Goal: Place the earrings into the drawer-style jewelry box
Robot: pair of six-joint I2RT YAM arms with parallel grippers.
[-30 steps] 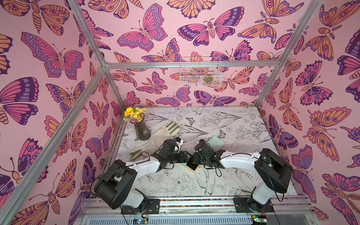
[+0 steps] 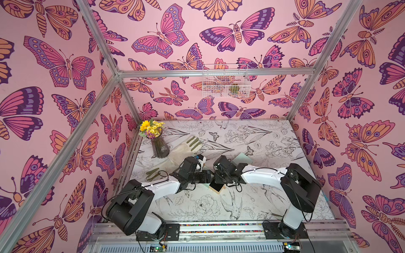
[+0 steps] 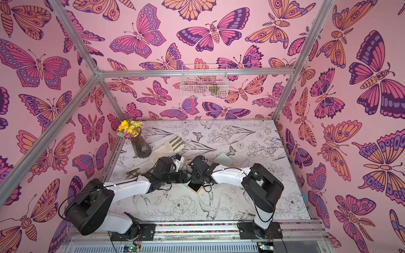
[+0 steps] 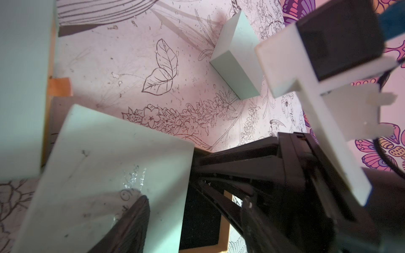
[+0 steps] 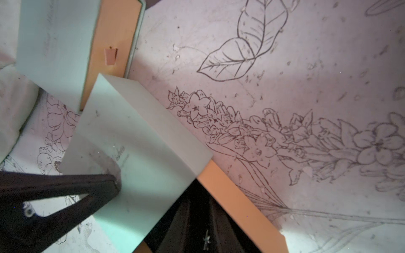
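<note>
The pale green jewelry box (image 5: pixel 139 147) stands with its drawer (image 5: pixel 240 202) pulled out, showing a black lining and an orange side wall. My right gripper reaches down into the drawer, its fingers slightly apart. A small silvery earring (image 5: pixel 206 239) shows in the gap between them; whether they touch it, I cannot tell. My left gripper is open over the box, one of its fingers (image 5: pixel 107 185) against the box's top in the right wrist view. In the left wrist view, the right gripper's dark fingers (image 4: pixel 236 164) cover part of the drawer.
A second pale green box (image 5: pixel 59 42) with an orange front lies close beside the jewelry box. Another pale green block (image 4: pixel 238 54) stands farther off. A flower vase (image 2: pixel 160 146) and a glove-like cloth (image 2: pixel 185 151) occupy the left; the table's right side is clear.
My right arm has shifted left, bringing its gripper closer to the left gripper and over more of the drawer. The left arm looks unmoved.
</note>
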